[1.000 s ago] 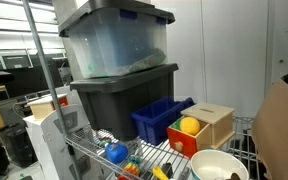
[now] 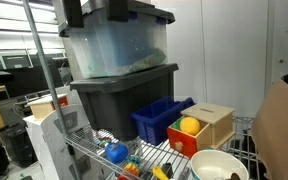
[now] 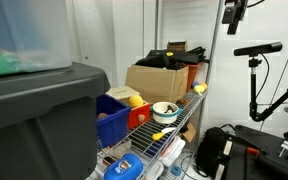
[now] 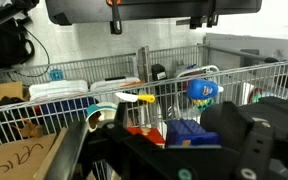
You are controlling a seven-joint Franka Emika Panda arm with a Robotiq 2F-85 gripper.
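Objects sit on the wire rack. My gripper (image 2: 96,14) hangs high at the top left of exterior view 1; its two dark fingers (image 2: 74,12) stand apart with nothing between them. Exterior view 2 has the gripper (image 3: 237,14) in the upper right, well clear of the rack. Below lie a blue ball-like item (image 4: 202,90), a yellow-handled tool (image 4: 144,98) and a white bowl (image 4: 102,112). Farther back, a yellow ball (image 2: 190,126) sits at a wooden box (image 2: 216,122) beside a blue bin (image 2: 156,122). Dark shapes hide the wrist view's lower middle.
A black lidded bin (image 2: 134,103) with a clear container (image 2: 124,45) on top stands tall beside the rack items. Cardboard (image 2: 284,120) rises on the opposite side. Bare wire rack (image 3: 96,161) shows in places between the small objects.
The gripper has come into exterior view 1 from above, where earlier it was out of sight. The rack objects look unmoved.
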